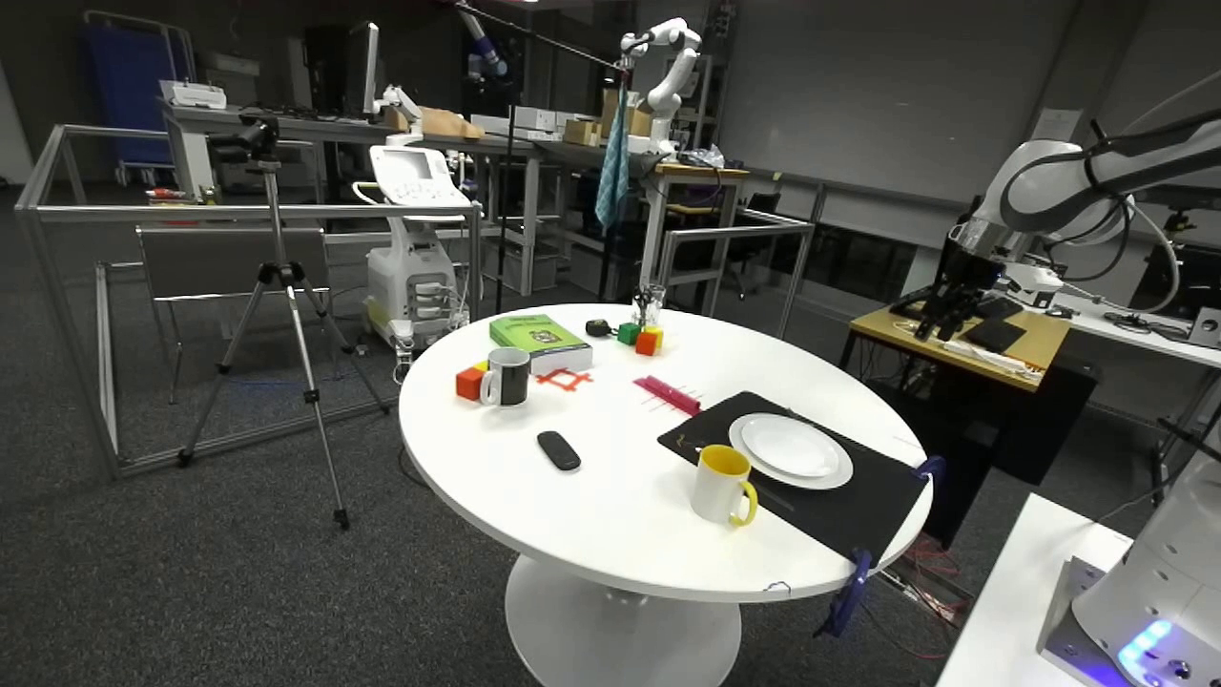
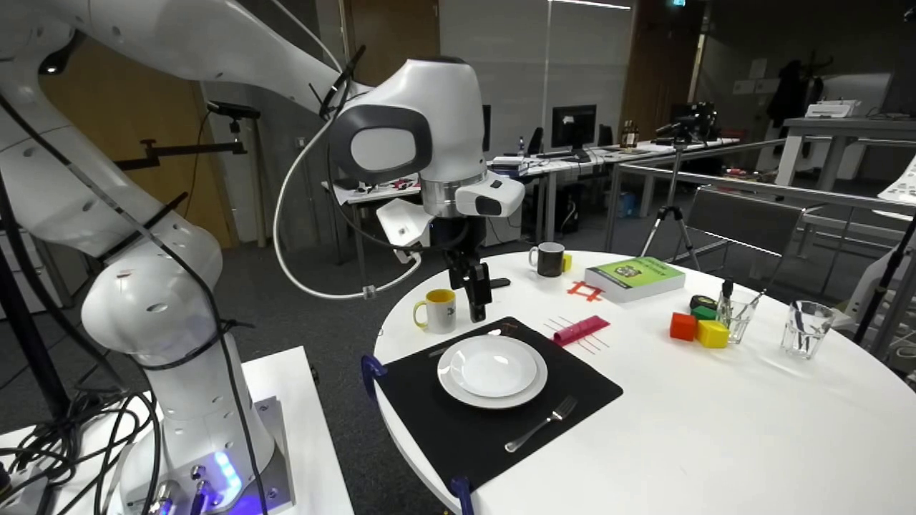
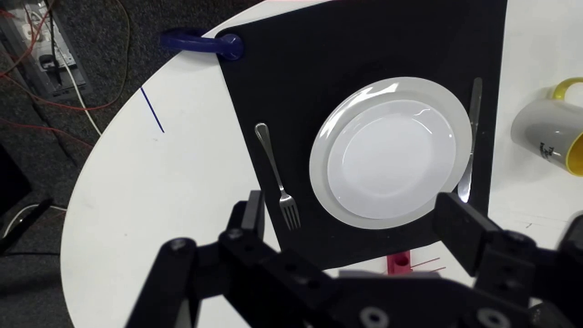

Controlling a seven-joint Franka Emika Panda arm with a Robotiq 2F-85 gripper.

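My gripper is open, its fingers [image 3: 253, 212] wide apart with nothing between them. It hangs in the air above the table, pointing down, also in exterior view 2 [image 2: 477, 296]. Below it in the wrist view, a white plate [image 3: 391, 158] sits stacked on a larger one, on a black placemat [image 3: 306, 49]. A fork [image 3: 276, 169] lies on the mat left of the plates. A knife [image 3: 474, 117] lies on their right, partly hidden by the larger plate's rim. Off the mat stands a white mug [image 3: 541, 128] with a yellow handle and inside.
Blue clamps [image 1: 848, 593] grip the table edge at the mat. Farther off are a pink holder [image 2: 581, 330], a green book [image 2: 635, 275], a black mug [image 2: 547, 260], coloured blocks [image 2: 683, 326] and glasses [image 2: 807, 330]. The white tabletop [image 2: 730, 429] has free room beside the mat.
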